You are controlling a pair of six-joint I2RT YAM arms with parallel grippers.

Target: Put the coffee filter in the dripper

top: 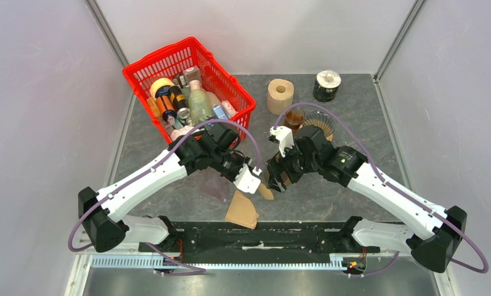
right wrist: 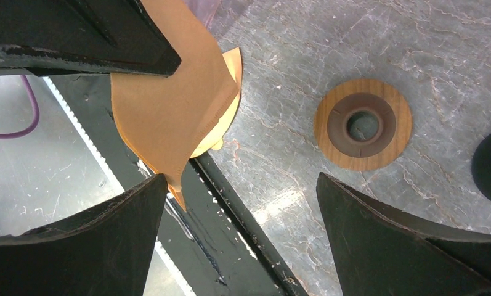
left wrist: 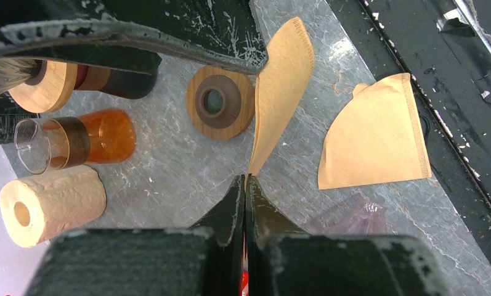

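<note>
A folded tan coffee filter [left wrist: 284,86] is pinched by one end in my left gripper, which is shut on it. The filter stands edge-on in the left wrist view, its other end reaching towards my right gripper. That gripper is open. In the right wrist view the held filter's corner [right wrist: 172,176] is at the tip of the left-hand finger; whether they touch I cannot tell. The ribbed glass dripper [top: 318,121] with its wooden collar is partly hidden behind the right arm in the top view.
A second filter [left wrist: 378,139] lies flat near the table's front edge. A wooden disc with a brown ring [right wrist: 363,125] rests beneath the right gripper. Behind stand an amber glass [left wrist: 110,135], a paper roll [top: 280,95] and a dark can [top: 326,86]. A full red basket [top: 233,92] occupies the back left.
</note>
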